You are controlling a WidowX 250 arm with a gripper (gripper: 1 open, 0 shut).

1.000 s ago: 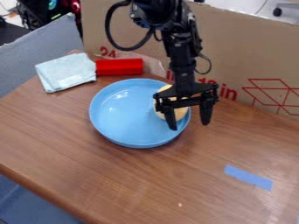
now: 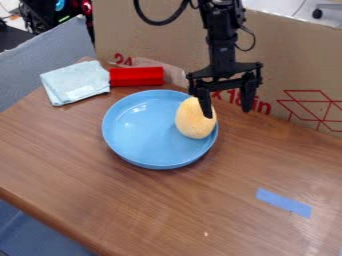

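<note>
A black gripper (image 2: pixel 226 102) hangs from the top of the camera view, open, its fingers apart just above and to the right of a pale round bread-like object (image 2: pixel 194 122). That object rests on the right part of a blue plate (image 2: pixel 134 130). Nothing is seen held between the fingers.
A red block (image 2: pixel 136 76) and a folded light cloth (image 2: pixel 74 83) lie at the back left. A cardboard panel (image 2: pixel 160 45) stands behind. A blue tape strip (image 2: pixel 283 203) is at the front right of the wooden table (image 2: pixel 160 210), whose front is clear.
The gripper has risen away from the pale object and a little to the right, uncovering more of it. The object and plate look unmoved.
</note>
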